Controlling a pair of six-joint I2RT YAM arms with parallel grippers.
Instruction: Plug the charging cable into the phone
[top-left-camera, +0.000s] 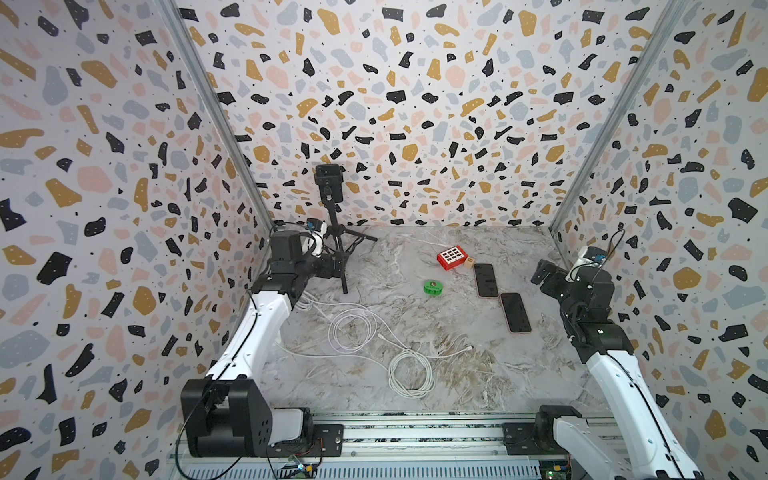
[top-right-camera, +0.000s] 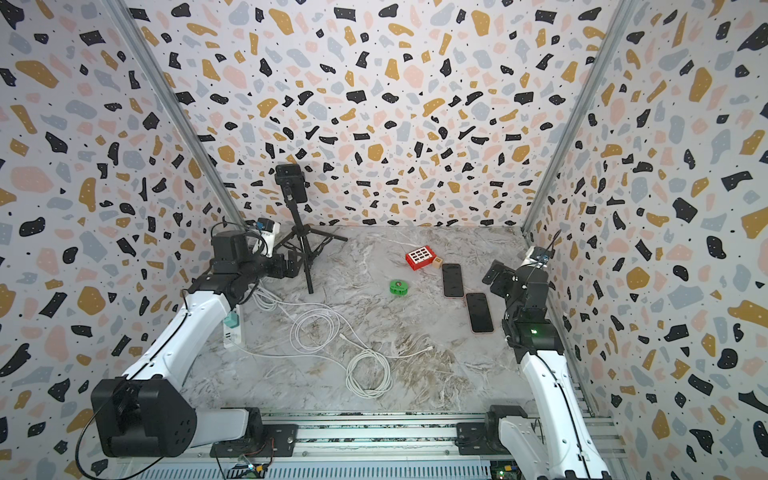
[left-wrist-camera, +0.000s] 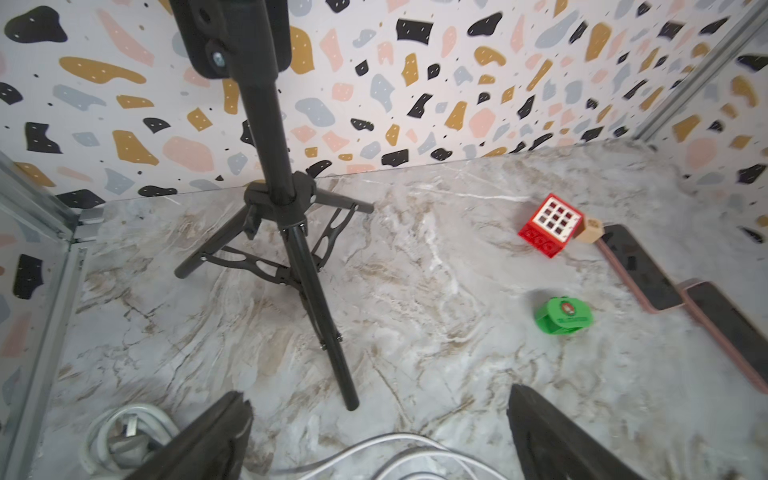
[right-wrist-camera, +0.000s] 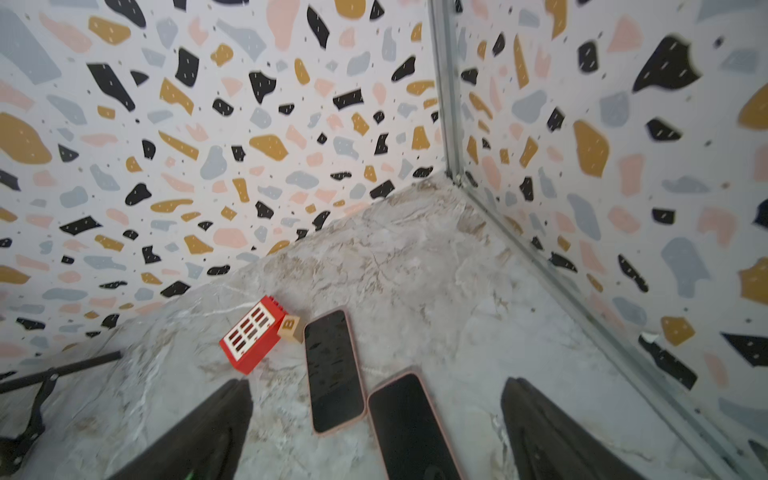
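Note:
Coils of white charging cable (top-left-camera: 413, 392) lie on the left and middle of the table, with one cable end (top-left-camera: 468, 349) pointing right and a second end (top-left-camera: 381, 337) between the coils. To the right, a dark phone (top-left-camera: 485, 280) and a nearer phone (top-left-camera: 516, 312) lie flat, screens up, close together; both show in the right wrist view. My left gripper is raised near the tripod, open and empty. Near the right wall, my right gripper hangs open above the table, beside the phones, with nothing between its fingers.
A black tripod (top-left-camera: 337, 216) stands close to my left gripper. A red box (top-left-camera: 452, 257) with a small wooden block (top-left-camera: 469, 261) and a green object (top-left-camera: 433, 287) sit mid-table. A white power strip (top-right-camera: 232, 333) lies at left. The right front is clear.

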